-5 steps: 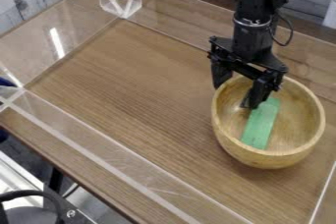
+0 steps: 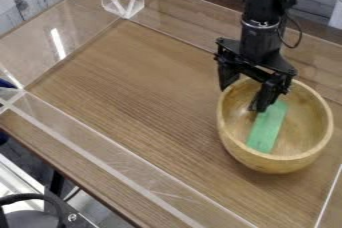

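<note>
My black gripper (image 2: pixel 251 90) reaches down from the top right over a tan round bowl (image 2: pixel 301 142), its fingertips at the bowl's back rim and inside it. A green elongated object (image 2: pixel 267 125) lies in the bowl below the fingers, its upper end close to them. Whether anything is between the fingers cannot be made out.
A clear plastic container (image 2: pixel 122 0) stands at the back left of the wooden table (image 2: pixel 114 102). Dark hardware (image 2: pixel 38 212) sits at the lower left corner. The middle and left of the table are otherwise clear.
The gripper and bowl show at most a very slight shift; the green object stays in the bowl.
</note>
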